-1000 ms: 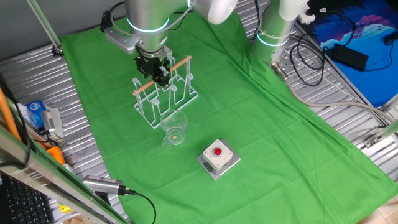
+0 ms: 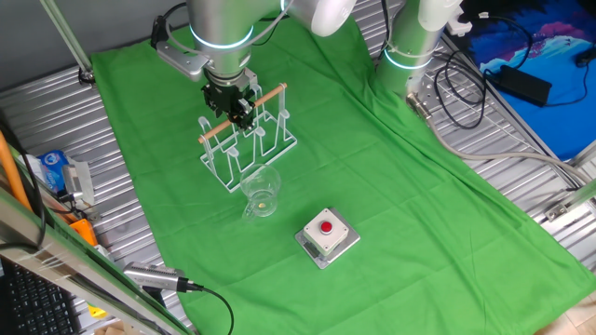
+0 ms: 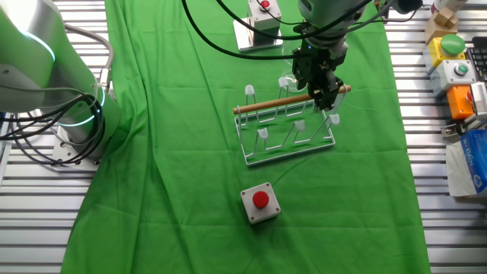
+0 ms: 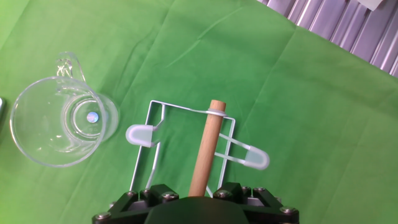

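Observation:
A white wire rack with a wooden top bar [image 2: 212, 132] stands on the green cloth. My gripper [image 2: 244, 121] is over the rack, close to the bar; whether it touches the bar cannot be told. In the wrist view, black parts of the gripper flank the near end of the wooden bar [image 4: 207, 146], and its fingertips do not show clearly enough to tell open from shut. Beside the rack, a clear glass mug [image 2: 262, 194] rests on the cloth, its handle [image 4: 69, 65] visible from the wrist. White-tipped hooks [image 4: 255, 158] stick out on both sides of the rack.
A box with a red button [image 2: 326, 233] sits on a metal plate near the mug. Another red-button box [image 3: 260, 202] lies across the rack from it. Cables [image 3: 228, 52] hang around the arm. Bare green cloth [image 2: 438, 251] spreads toward the front right.

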